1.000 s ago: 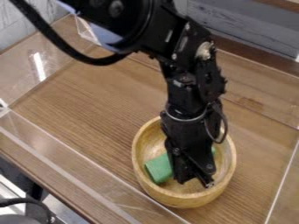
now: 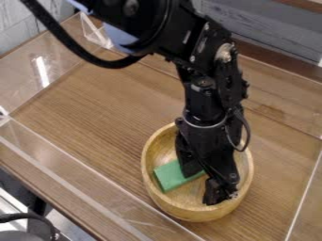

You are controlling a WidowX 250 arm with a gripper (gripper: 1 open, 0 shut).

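Observation:
My black gripper point(image 2: 206, 169) reaches down from the top of the view into a round, pale wooden bowl point(image 2: 178, 203) at the lower middle. It is open over a green block point(image 2: 170, 176) in the bowl's left part. The gripper hides part of the block and much of the bowl's inside, so whether the fingers touch the block is not clear.
The wooden table point(image 2: 82, 118) is bare left of the bowl and to its right. A clear raised edge runs along the left and front. A dark cable shows at the bottom left corner.
The gripper has shifted slightly within the bowl, and its lower part sits a little differently over the block. The bowl looks almost unchanged.

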